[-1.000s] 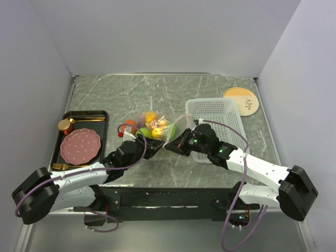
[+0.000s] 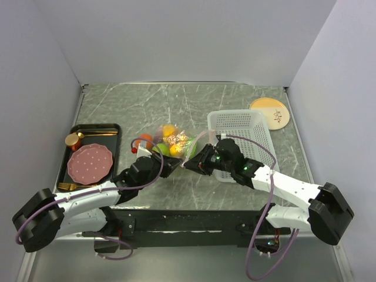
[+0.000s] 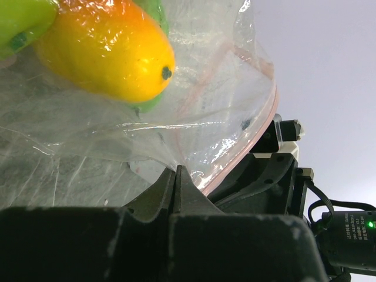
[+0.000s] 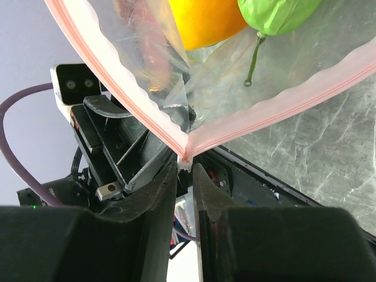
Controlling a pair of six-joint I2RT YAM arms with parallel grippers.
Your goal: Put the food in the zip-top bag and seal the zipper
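Observation:
The clear zip top bag (image 2: pixel 166 128) lies at the table's middle with its pink-edged mouth facing right. Inside are a yellow-orange fruit (image 3: pixel 111 56), a green fruit (image 3: pixel 20 26) and a green pepper (image 4: pixel 276 12). My left gripper is shut at the bag's near side, with film creases running into its fingertips. My right gripper stands open by a narrow gap. Between its tips is the end of the pink zipper strip (image 4: pixel 258 122), where the two sides meet in a V. The mouth is spread apart beyond that corner.
A white basket (image 2: pixel 267 154) stands right of the bag, partly behind my right arm. On the left is a black tray (image 2: pixel 111 130) with a pink plate (image 2: pixel 90 164), a cup (image 2: pixel 73 141) and gold cutlery. A round board (image 2: pixel 273 111) lies at back right.
The right gripper's fingers look slightly wider apart than a second ago, and its arm has shifted a little. The left arm, bag and food look almost unmoved.

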